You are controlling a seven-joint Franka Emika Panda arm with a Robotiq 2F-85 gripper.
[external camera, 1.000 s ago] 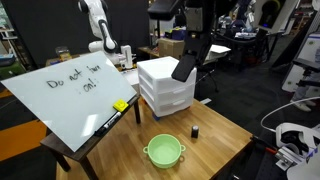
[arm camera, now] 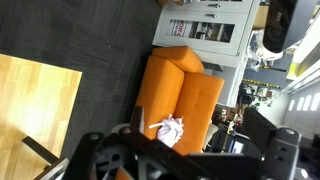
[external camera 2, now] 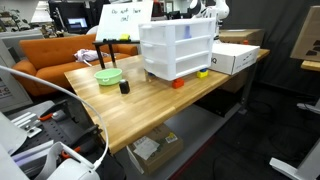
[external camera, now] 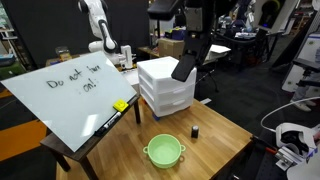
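My gripper is high above the table, its dark fingers spread apart at the lower edge of the wrist view with nothing between them. In the first exterior view, a dark finger [external camera: 184,67] hangs in front of the white drawer unit [external camera: 165,87]. On the wooden table, well below, stand a light green two-handled bowl [external camera: 164,151] and a small black object [external camera: 195,131] to its right. Behind the bowl at left, a tilted whiteboard [external camera: 72,98] bears handwriting and has a yellow item [external camera: 120,105] at its edge.
Red [external camera 2: 177,84] and yellow [external camera 2: 203,73] items lie beside the drawers; a white box [external camera 2: 232,57] stands past them. Bare tabletop [external camera 2: 150,105] lies right of the black object. An orange sofa [arm camera: 180,95] is beyond the table.
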